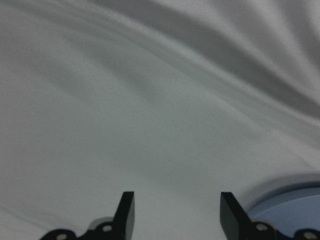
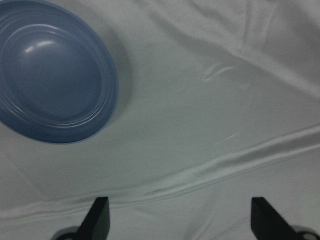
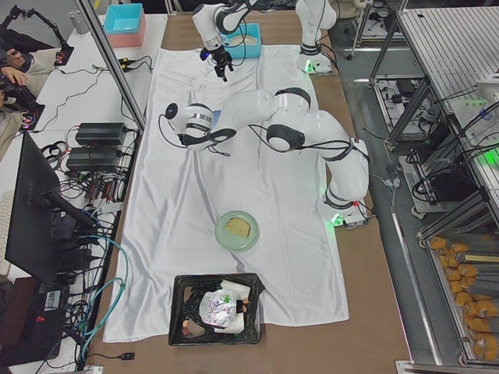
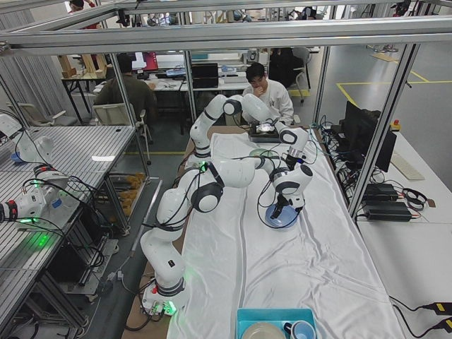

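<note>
A blue plate (image 4: 278,219) lies on the white cloth below the wrists of the two arms, partly hidden by them in both camera views. In the left wrist view, my left gripper stands open over bare cloth, with the rim of the blue plate (image 1: 295,210) at the lower right. In the right wrist view, my right gripper is open and empty, the blue plate (image 2: 56,80) lying off to the upper left. A green plate (image 3: 224,241) holding a slice of bread (image 3: 238,227) is on the cloth in the camera left view.
A black lined bin (image 3: 177,308) with a foil bundle and other items stands at the near end. A cyan tray (image 4: 244,318) with a plate and cup is at the other end. Cloth around the green plate is clear.
</note>
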